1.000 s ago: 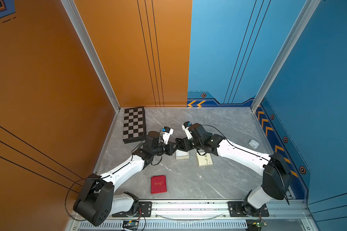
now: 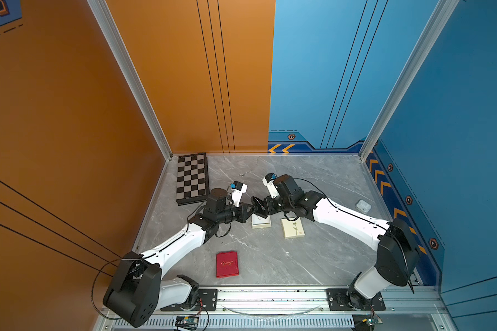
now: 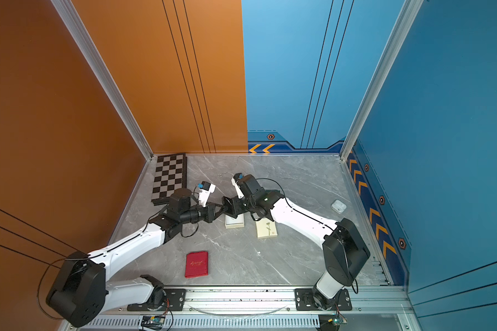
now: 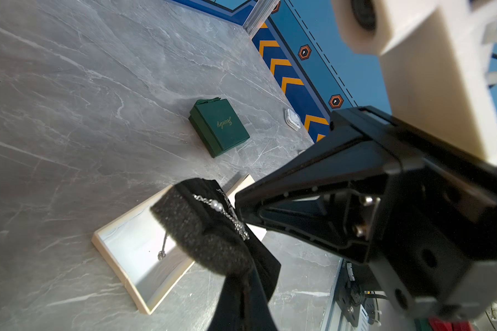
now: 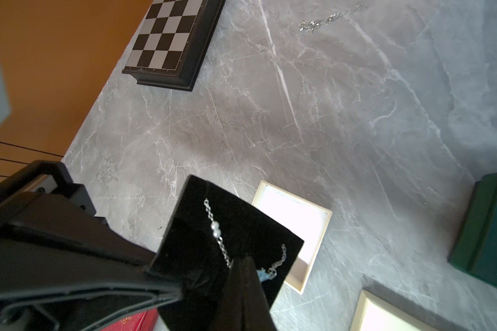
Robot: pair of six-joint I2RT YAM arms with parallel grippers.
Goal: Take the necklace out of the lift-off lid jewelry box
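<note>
A black padded insert (image 5: 193,242) with a silver chain necklace (image 4: 215,204) and pearl beads is raised over the open cream box (image 5: 292,209). My left gripper is shut at the insert's edge. My right gripper is shut at the insert from the other side; whether either pinches it is hard to tell. In the left wrist view, part of a chain with a pendant (image 4: 161,254) hangs below the insert over the box.
Around them are a green box (image 4: 219,124), a cream lid (image 2: 293,227), a red box (image 2: 227,264), a chessboard (image 2: 191,177), a loose silver chain (image 5: 320,23) at the back and a small white case (image 2: 363,206). The front middle is mostly clear.
My right gripper has moved slightly to the right, and the black insert shows more in the top left view. The left arm has barely moved.
</note>
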